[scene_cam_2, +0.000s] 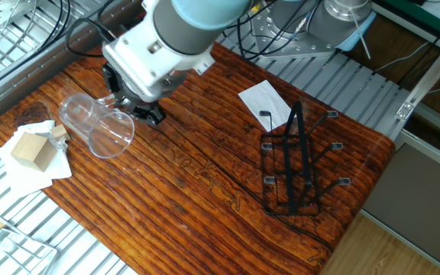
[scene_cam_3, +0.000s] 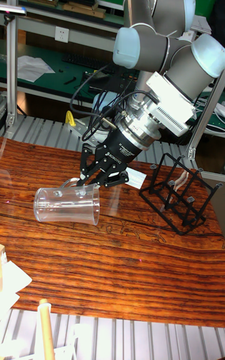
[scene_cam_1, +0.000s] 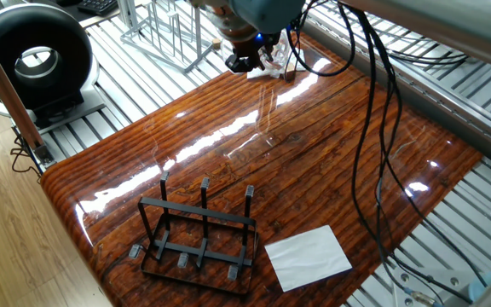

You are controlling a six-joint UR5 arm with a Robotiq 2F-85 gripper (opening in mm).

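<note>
A clear glass mug [scene_cam_3: 67, 204] is tipped on its side, its mouth facing right in exterior view 3. My black gripper [scene_cam_3: 100, 179] is at its handle side and shut on it, though the exact contact at the handle is hard to make out. From above, the mug [scene_cam_2: 98, 126] sticks out past the gripper [scene_cam_2: 132, 103], over the table's end near the white paper with blocks. In exterior view 1 the gripper [scene_cam_1: 258, 61] and arm hide most of the mug. A black metal rack [scene_cam_2: 300, 164] with several upright prongs stands at the other end of the table.
Wooden blocks [scene_cam_2: 35, 151] sit on a white paper near the table edge. Another white sheet [scene_cam_1: 309, 257] lies flat beside the rack. Black cables [scene_cam_1: 388, 128] hang along one side. The middle of the wooden table [scene_cam_2: 182, 191] is clear.
</note>
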